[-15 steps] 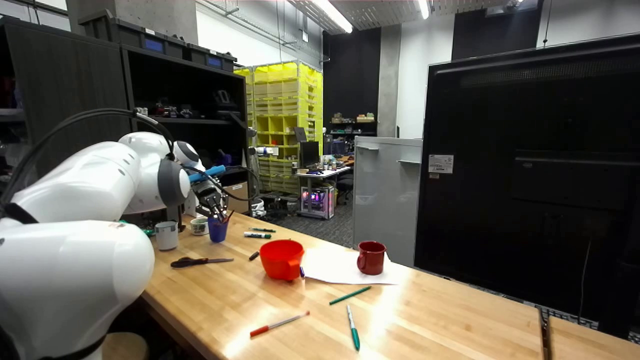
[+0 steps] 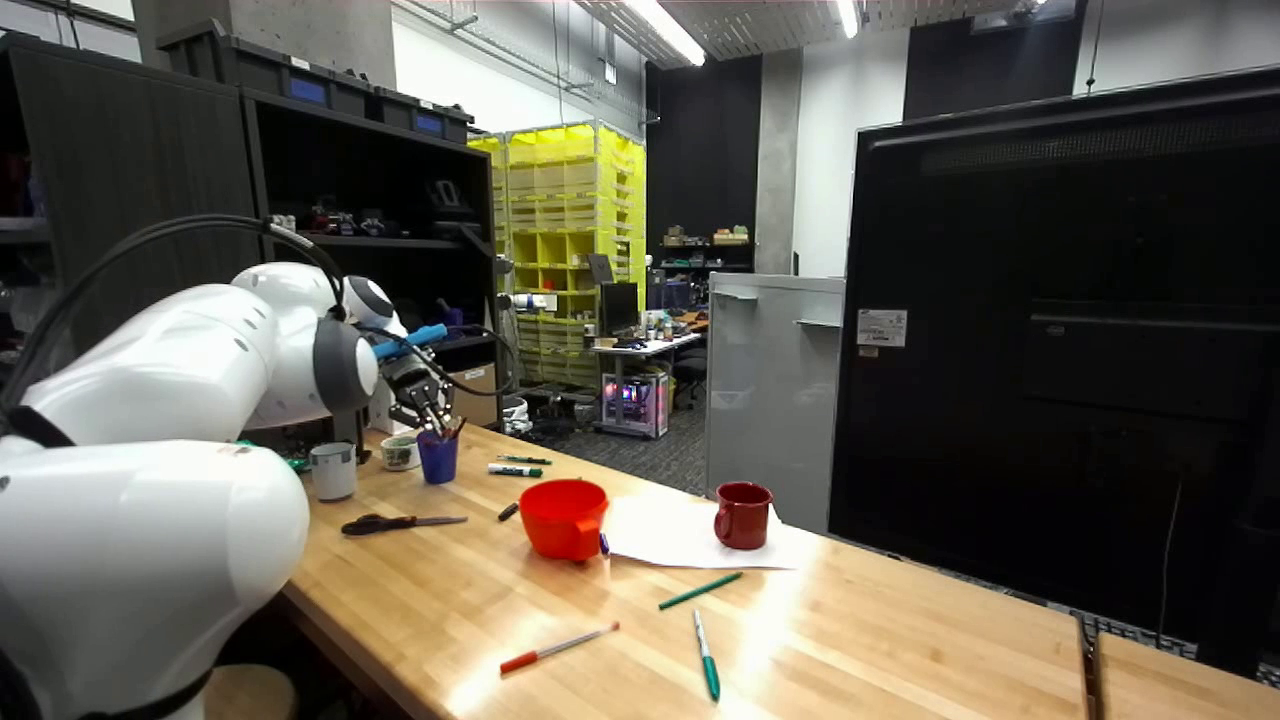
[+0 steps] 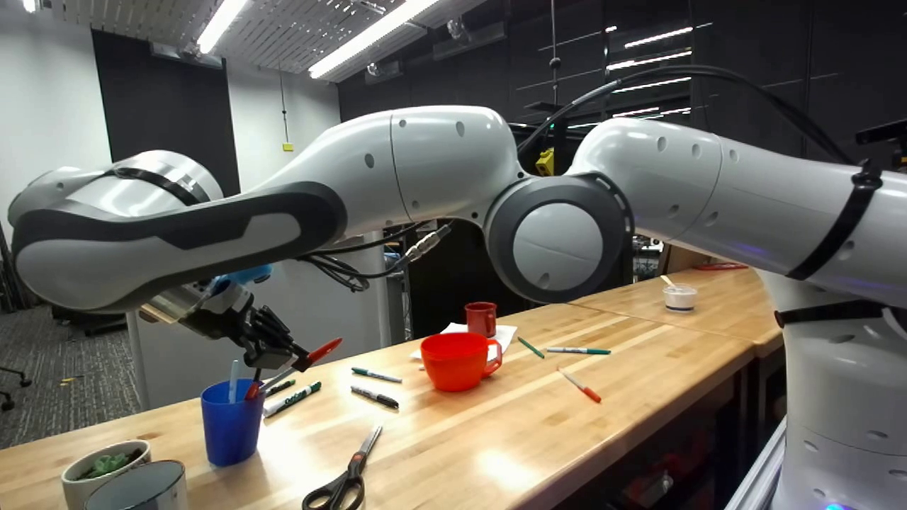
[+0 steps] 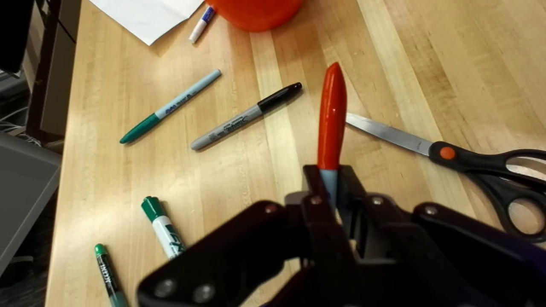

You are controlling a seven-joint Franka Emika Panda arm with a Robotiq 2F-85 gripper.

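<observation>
In the wrist view, my gripper is shut on a marker [image 4: 331, 120] with a red cap and a grey-blue body. The red cap points away from the fingers. A blue cup [image 3: 231, 425] stands upright near the table's far end. Close above its rim are the gripper [image 3: 297, 353] and the slanting marker [image 3: 325, 349]. Inside the cup show a light-blue pen [image 3: 234, 381] and something red at the rim; whether the held marker's lower end is inside cannot be told. From exterior view 1, the gripper [image 2: 434, 414] appears just above the cup [image 2: 438, 458].
Black-handled scissors [image 4: 460, 158], a black marker [image 4: 245, 117] and several green ones lie loose near the cup. A red-orange cup [image 2: 561, 516] and a dark red mug [image 2: 744, 516] stand farther off. A grey mug [image 2: 332, 470] and a potted plant [image 3: 106, 466] stand beside the blue cup.
The gripper and wrist have shifted slightly left in exterior view 1. The blue cup, leaning a little before, now looks straighter. Other things on the table have not moved.
</observation>
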